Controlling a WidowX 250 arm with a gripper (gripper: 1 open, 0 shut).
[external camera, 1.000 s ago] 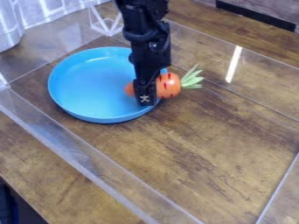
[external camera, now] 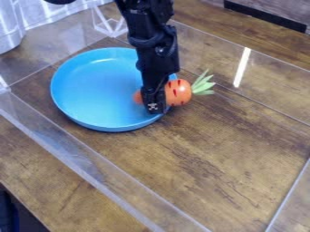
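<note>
My black gripper (external camera: 154, 97) reaches down from the top of the camera view to the right part of a blue plate (external camera: 92, 88). It is shut on an orange toy carrot (external camera: 179, 91) with green leaves (external camera: 202, 83) pointing right. The carrot lies at the plate's right rim, its tip toward the plate and partly hidden behind the fingers.
The wooden table (external camera: 206, 172) is clear at the right and front. Transparent edges run along the left and right sides. A white fabric or plastic item (external camera: 14, 18) is at the top left, and a short white strip (external camera: 241, 66) lies at the upper right.
Very little differs; my gripper and the carrot have shifted slightly, with the gripper staying on the carrot at the plate's right rim.
</note>
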